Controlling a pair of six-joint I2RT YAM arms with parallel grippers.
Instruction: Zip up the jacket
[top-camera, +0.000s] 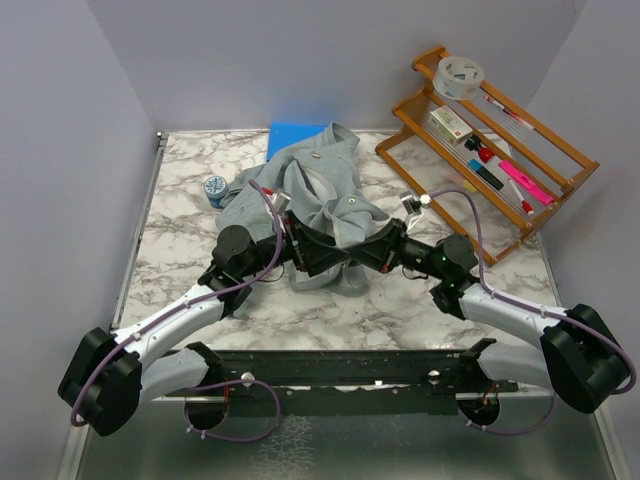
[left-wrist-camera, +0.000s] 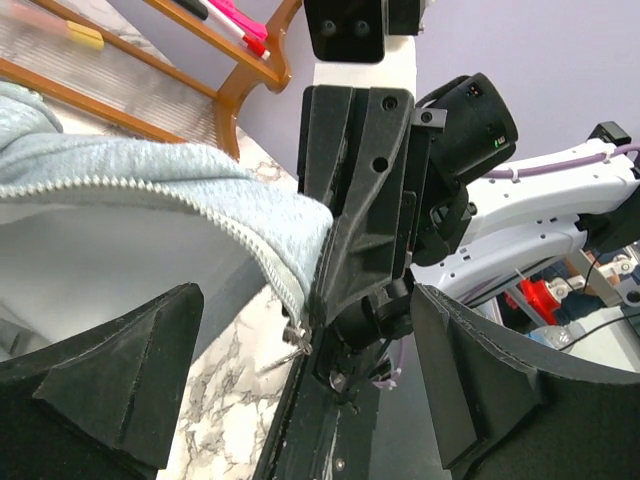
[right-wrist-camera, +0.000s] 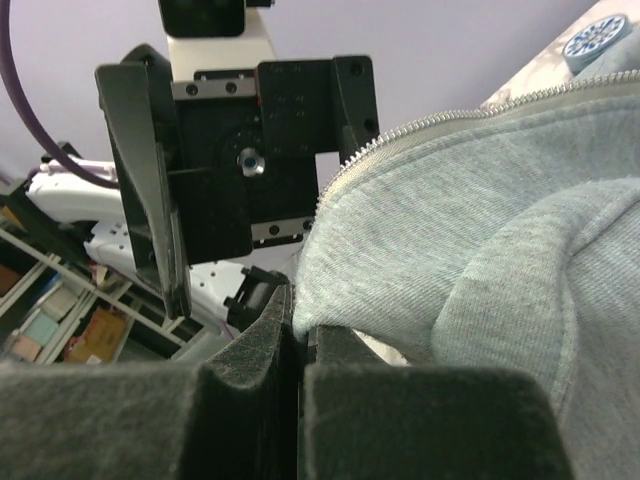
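Note:
The grey jacket (top-camera: 310, 170) lies bunched on the marble table, its near end raised between both grippers. In the left wrist view a zipper edge (left-wrist-camera: 240, 225) runs to a metal pull (left-wrist-camera: 297, 338) hanging at the fabric's corner. My left gripper is open around that pull, not closed on it. My right gripper is shut on the jacket's fabric beside the zipper, seen in the right wrist view with zipper teeth (right-wrist-camera: 420, 128) along the top of the held fold.
A wooden rack (top-camera: 555, 185) with tape, pens and a box stands at the back right. A blue round container (top-camera: 216, 190) and a blue board (top-camera: 292, 135) lie behind. The table's left and right front areas are clear.

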